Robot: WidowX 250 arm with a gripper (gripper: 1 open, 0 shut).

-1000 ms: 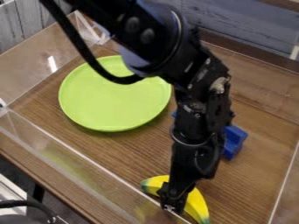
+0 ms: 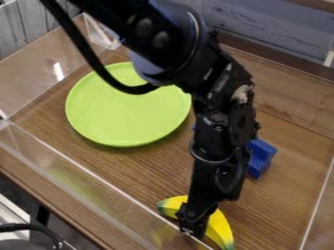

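My black gripper (image 2: 200,219) is lowered at the bottom middle, its fingers open over a yellow toy banana (image 2: 221,232) that lies on the wooden floor of the bin near the front wall. The fingertips are down around the banana's middle, partly hiding it; whether they touch it is unclear.
A green plate (image 2: 117,107) lies at the upper left. A blue block (image 2: 259,156) sits to the right, partly behind the arm. Clear bin walls run along the left, front and right, and bare wood (image 2: 287,195) shows on the right.
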